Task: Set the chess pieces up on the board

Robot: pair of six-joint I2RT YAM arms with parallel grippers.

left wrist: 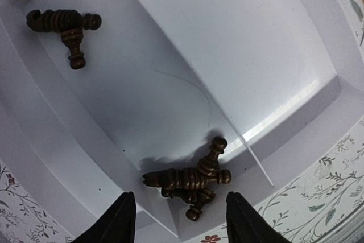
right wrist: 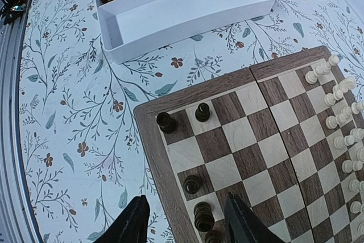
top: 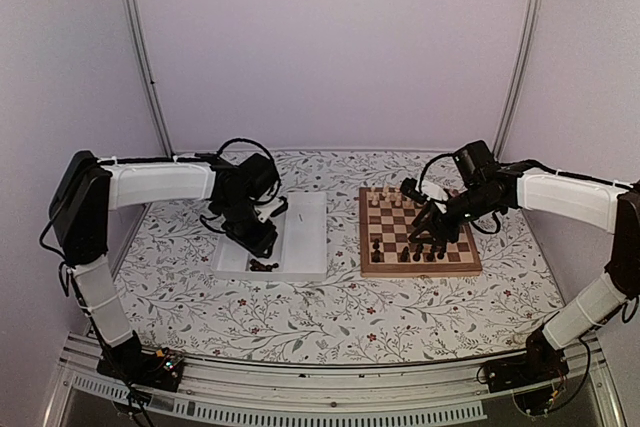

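Observation:
In the white divided tray [top: 311, 237], several dark chess pieces lie on their sides. One dark cluster [left wrist: 187, 179] rests at the tray's near end, another pair [left wrist: 68, 27] farther up the same compartment. Above the near cluster hangs my left gripper, its fingers apart and nothing between them. The chessboard [top: 375, 269] carries light pieces [top: 385, 195] along its far side and dark ones along its near edge. Over the board my right gripper stands open, with an upright dark piece [right wrist: 203, 218] below its fingers, not gripped.
A dark pawn [right wrist: 202, 112] and a dark corner piece [right wrist: 165, 122] stand upright on the board. The tray's right compartment [left wrist: 256, 44] is empty of pieces. Bare patterned cloth [top: 344, 217] separates tray and board.

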